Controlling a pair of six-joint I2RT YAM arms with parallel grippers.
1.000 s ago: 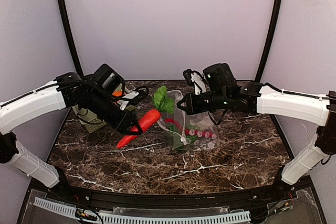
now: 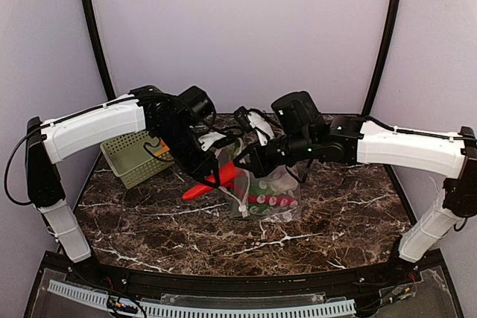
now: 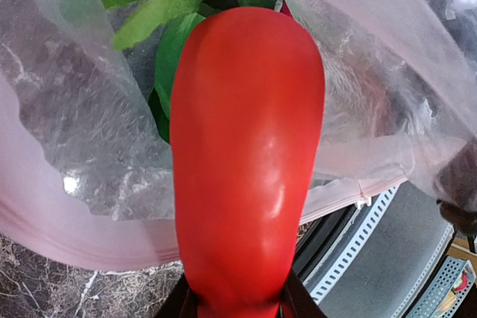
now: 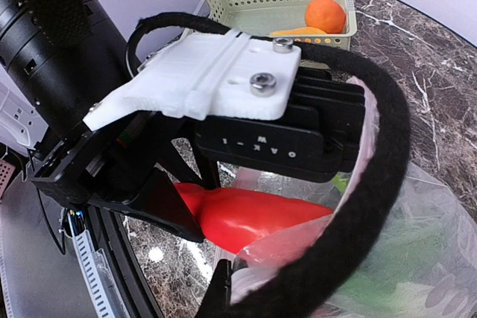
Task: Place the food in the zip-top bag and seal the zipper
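Note:
The red carrot-shaped vegetable (image 2: 197,191) is in my left gripper, whose fingers are shut on its narrow end. Its thick red end (image 3: 250,87) and green leaves (image 3: 175,5) point into the mouth of the clear zip top bag (image 2: 264,200), with the pinkish rim (image 3: 97,240) around them. Part of the red body remains outside the bag. At the bag's upper edge my right gripper (image 2: 244,163) is shut on the rim; in the right wrist view the left arm's cable hides most of its fingers. Another red and green item (image 2: 272,200) lies inside the bag.
The pale green basket (image 4: 276,16) at the back left holds an orange (image 4: 325,15) and a yellow-orange item (image 4: 299,31). Both wrists stand very close together over the bag. Marble table (image 2: 186,236) lies bare in front.
My left gripper has moved right with the red vegetable, bringing its leaves and thick end from outside into the bag's mouth. The right gripper has shifted slightly left with the rim.

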